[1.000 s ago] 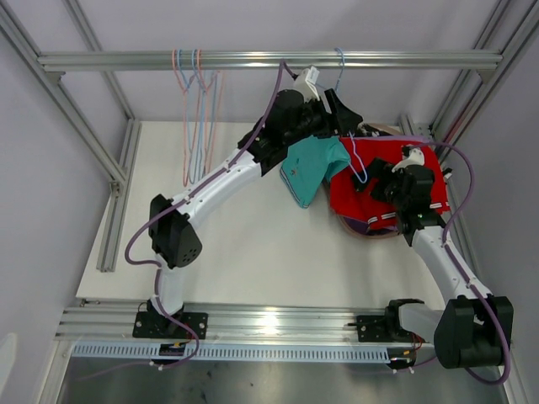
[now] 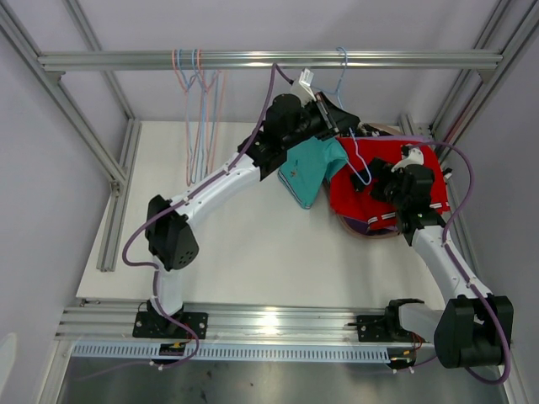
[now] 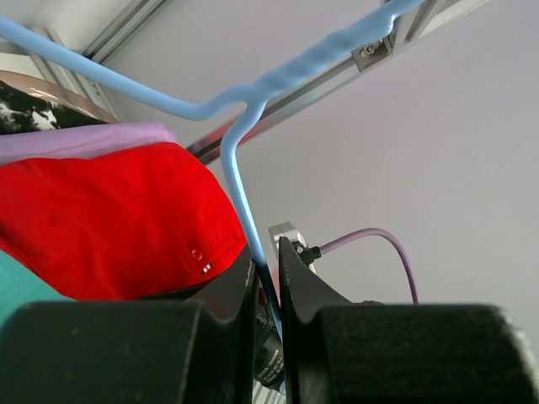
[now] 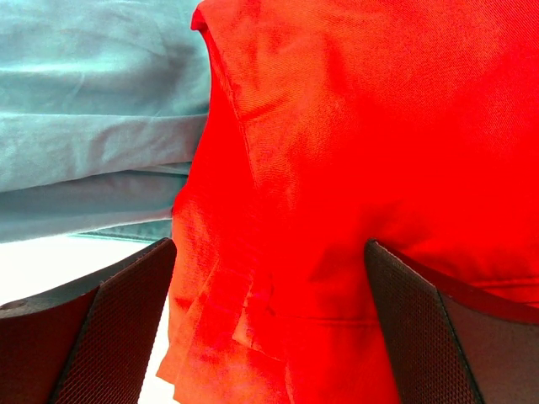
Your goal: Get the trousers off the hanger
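A light blue hanger (image 2: 360, 151) hangs from the rail at centre right, with a teal garment on it. My left gripper (image 2: 344, 120) is at this hanger; in the left wrist view its fingertips (image 3: 269, 252) are close together around the blue wire (image 3: 237, 181). Red garments (image 2: 354, 202) lie below, beside teal cloth (image 2: 307, 168). My right gripper (image 2: 387, 177) is over the red cloth (image 4: 438, 143), open, with nothing visible held between its fingers.
Several pink and blue hangers (image 2: 200, 126) hang at the left of the rail (image 2: 253, 59). The left and middle of the white board (image 2: 210, 244) are clear.
My left gripper has shifted slightly, and its fingers appear closer together on the hanger, which has swung a little. The right arm has not moved.
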